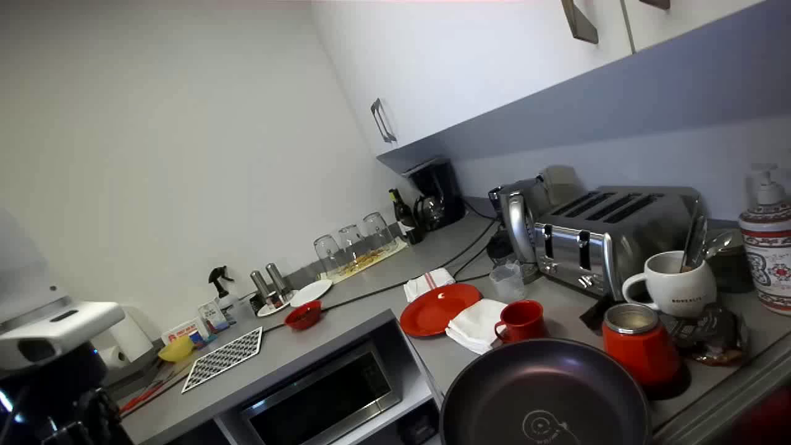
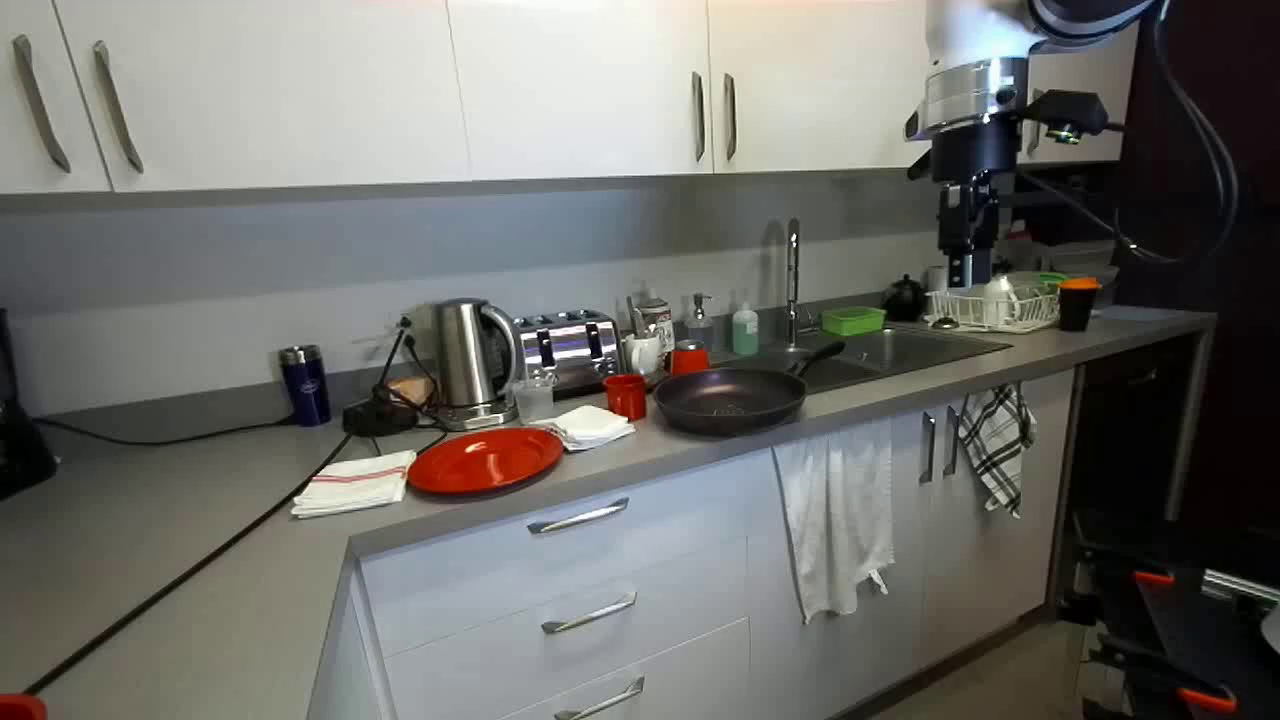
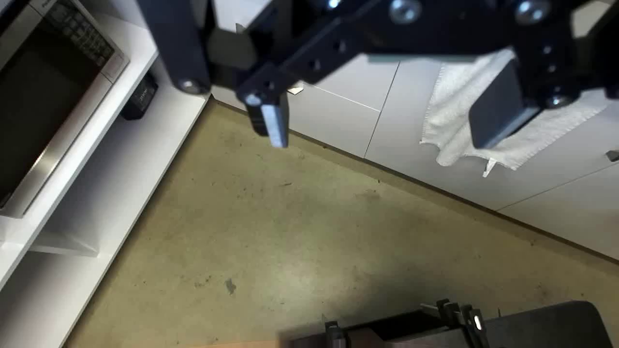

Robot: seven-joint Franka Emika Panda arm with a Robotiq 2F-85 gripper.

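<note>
In the wrist view my gripper is open, its two fingers wide apart with only the bare floor and cabinet fronts beyond them. Exterior view 2 has the gripper (image 2: 969, 270) pointing straight down at the upper right, clear of the counter items. On the counter lie a red plate (image 2: 486, 461), a folded white cloth (image 2: 585, 426), a striped towel (image 2: 355, 482) and a red mug (image 2: 625, 396). A black frying pan (image 2: 728, 402) sits beside the sink. White and dark parts of the arm (image 1: 55, 385) show at the left edge of exterior view 1.
A kettle (image 2: 468, 360) and a toaster (image 2: 566, 346) stand along the wall. Farther right are the sink (image 2: 894, 348) and a dish rack (image 2: 996, 310). A white towel (image 3: 458, 113) hangs from the cabinet front. The floor (image 3: 278, 232) below the gripper is mostly clear.
</note>
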